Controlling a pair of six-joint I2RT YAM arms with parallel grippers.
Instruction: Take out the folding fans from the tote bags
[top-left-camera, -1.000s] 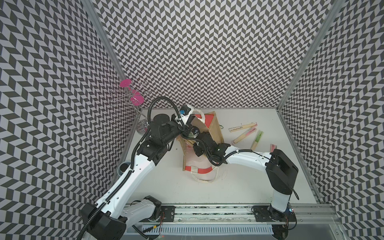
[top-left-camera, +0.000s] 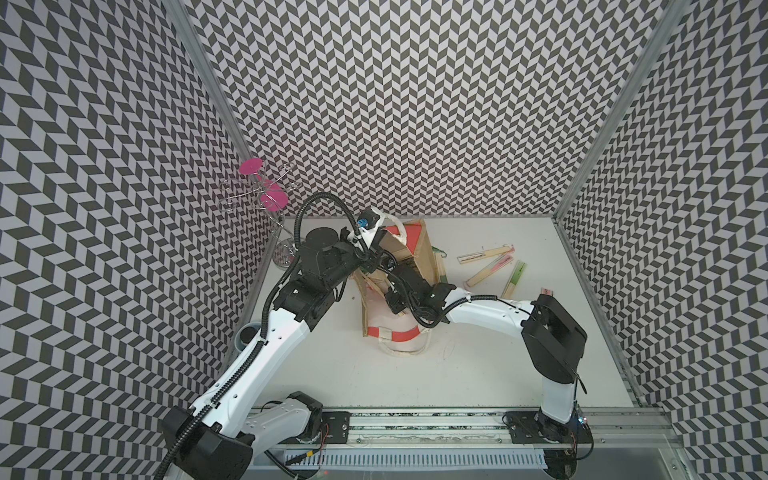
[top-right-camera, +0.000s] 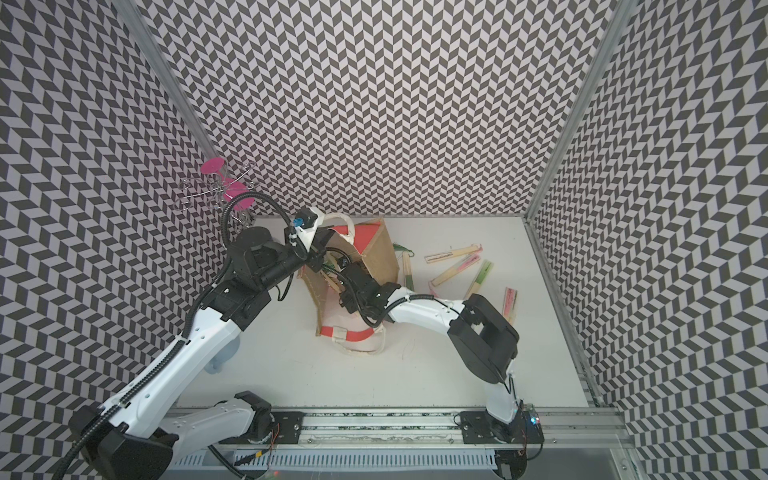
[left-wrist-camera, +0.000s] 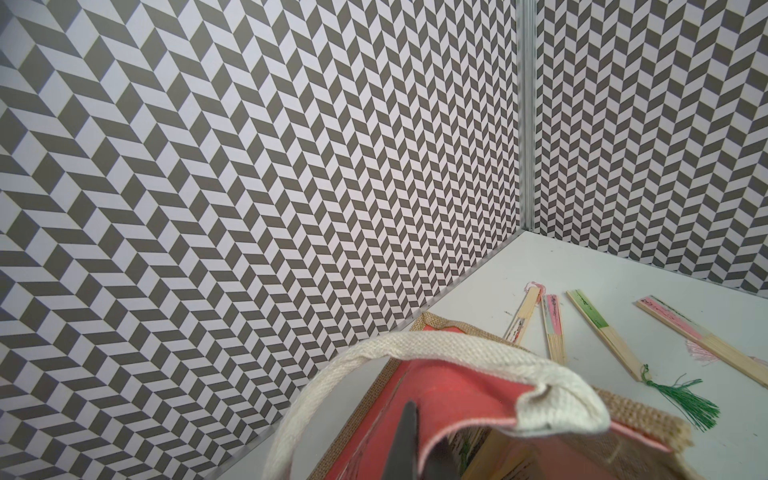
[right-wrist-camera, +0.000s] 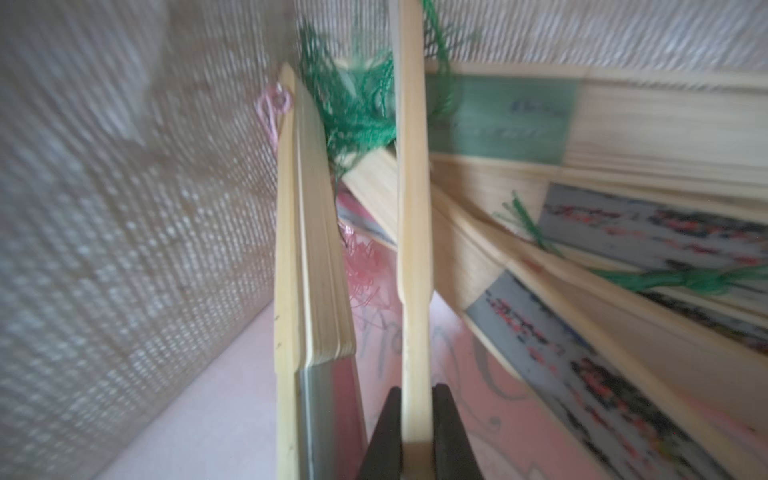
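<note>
Inside the tote bag (top-left-camera: 430, 254), my right gripper is shut on a pale wooden folding fan (right-wrist-camera: 413, 224), which stands edge-on between its fingers. Left of that fan leans a pink-and-grey fan (right-wrist-camera: 308, 264). To its right, several more fans lie crossed on the bag floor, among them a dark-printed fan (right-wrist-camera: 552, 376) and a green-tipped fan (right-wrist-camera: 504, 120). My left gripper is at the bag's red-lined rim (left-wrist-camera: 464, 392), one dark finger on either side of the fabric, pinching it. The right gripper's tips are hidden from the top views.
On the table to the right of the bag lie loose fans, including a pink fan (top-left-camera: 488, 272) and a green fan (top-left-camera: 514, 280). A wire stand with pink discs (top-left-camera: 274, 197) is at the back left. The front table is clear.
</note>
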